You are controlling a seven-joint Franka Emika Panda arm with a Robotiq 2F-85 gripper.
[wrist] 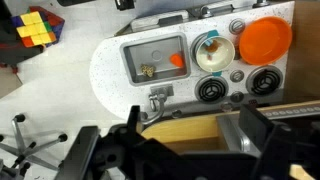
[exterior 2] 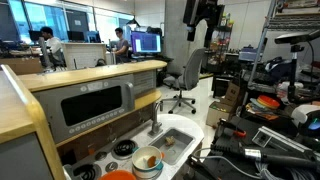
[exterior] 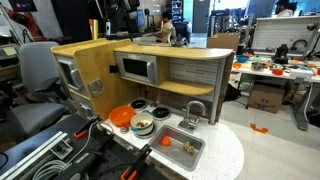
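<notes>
In the wrist view my gripper hangs high above the counter, its dark fingers spread wide, with nothing visible between them. A grey sink (wrist: 158, 48) is set in the white countertop. Inside it lie an orange object (wrist: 177, 60) and a small brownish-yellow object (wrist: 148, 71), apart from each other. To the right of the sink in that view is a white bowl (wrist: 205, 66) with small items in it. Beside it is an orange bowl (wrist: 264, 40), apparently empty. The gripper (exterior 2: 180, 84) also shows above the counter in exterior view 2.
A faucet (wrist: 157, 101) rises at the sink's edge. Dark stove burners (wrist: 210, 90) lie near the bowls. A microwave (exterior: 138, 68) stands under a wooden shelf (exterior: 185, 52) behind the counter. White counter (exterior: 222, 150) beside the sink is clear.
</notes>
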